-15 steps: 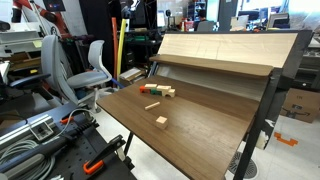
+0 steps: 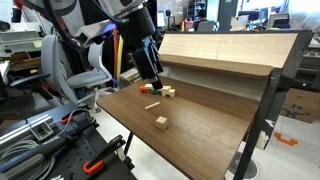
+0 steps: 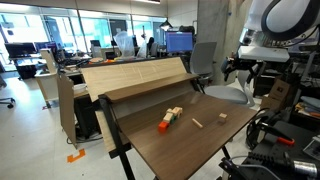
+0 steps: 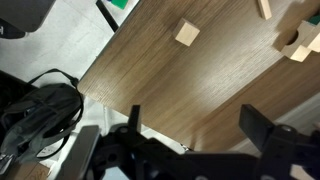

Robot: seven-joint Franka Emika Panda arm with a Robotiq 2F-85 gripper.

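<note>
My gripper is open in the wrist view, its dark fingers wide apart with bare wooden board between them. A small pale wooden cube [image 4: 187, 33] lies beyond the fingertips, apart from them. Near the top edge of that view is a thin wooden stick [image 4: 265, 8], and at the right a notched wooden piece [image 4: 300, 40]. In exterior view 1 the cube [image 2: 161, 123] sits nearer the camera than the stick [image 2: 152, 106]. Red and wooden blocks [image 3: 169, 118] are grouped toward one side of the board.
The wooden board [image 2: 195, 135] has wide free room around the cube. A raised shelf [image 2: 215, 60] runs along its far side. A black bag [image 4: 40, 115] lies off the board. An office chair [image 2: 70, 70] stands behind at the left.
In exterior view 1 the arm has come down from the top of the frame into the space above the board's left part. The cube and stick have not moved.
</note>
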